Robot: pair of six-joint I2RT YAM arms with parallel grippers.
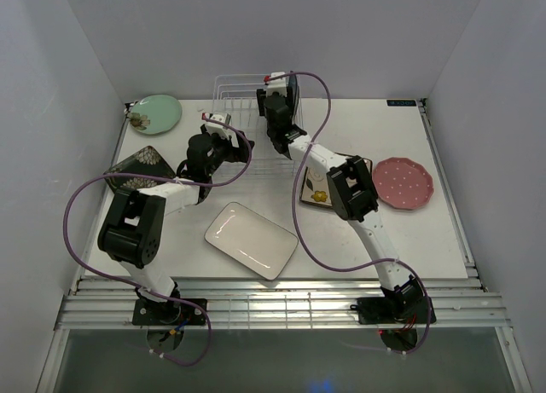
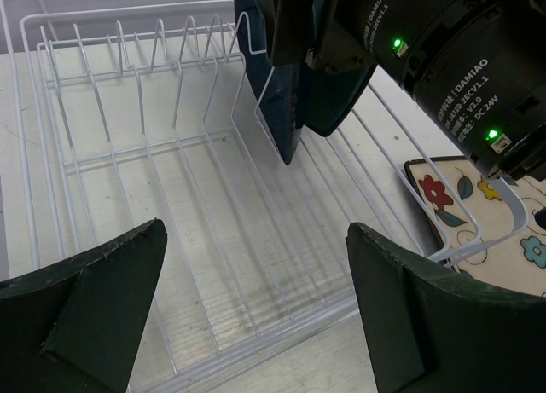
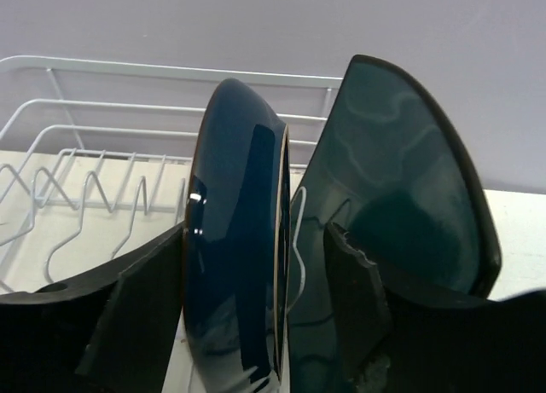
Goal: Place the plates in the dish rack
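Observation:
The white wire dish rack (image 2: 196,326) stands at the back centre. Two dark plates stand upright at its right end: a glossy blue one (image 3: 235,222) and a dark green one (image 3: 397,171). In the right wrist view my right gripper is part open, its fingers either side of the blue plate; whether they touch it is unclear. My left gripper is open above the rack's front, empty. Loose plates lie around: green (image 1: 155,113), dark (image 1: 135,167), cream oblong (image 1: 250,239), flowered square (image 1: 317,188) and pink dotted (image 1: 403,182).
The left part of the rack is empty. The table (image 1: 426,248) has free room at the front right and right back. Walls bound the workspace at the sides and back.

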